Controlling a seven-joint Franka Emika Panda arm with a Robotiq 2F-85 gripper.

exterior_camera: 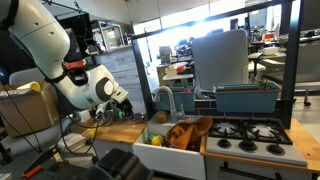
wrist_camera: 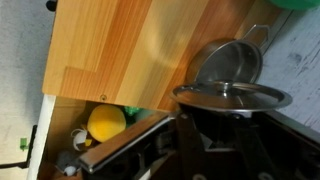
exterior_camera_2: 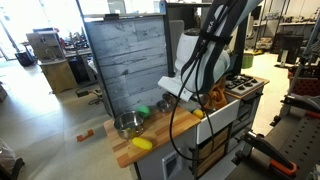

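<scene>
A shiny round metal lid (wrist_camera: pixel 235 97) is tilted nearly edge-on in front of my gripper in the wrist view. My gripper is shut on this lid; the exact grip point is dark and partly hidden. Behind the lid, a small metal pot (wrist_camera: pixel 232 62) stands on the wooden counter (wrist_camera: pixel 130 45), close to the grey wall. The lid overlaps the pot in this view, and I cannot tell whether they touch. In exterior view 2 my gripper (exterior_camera_2: pixel 181 97) is low over the counter, near the small pot (exterior_camera_2: pixel 166 103).
A larger metal pot (exterior_camera_2: pixel 128 124), a green object (exterior_camera_2: pixel 143 110) and a yellow object (exterior_camera_2: pixel 143 144) occupy the counter. Beside it, the sink (exterior_camera: pixel 165 158) contains several items, including a yellow ball (wrist_camera: pixel 106 122). A tap (exterior_camera: pixel 171 97) rises behind the sink.
</scene>
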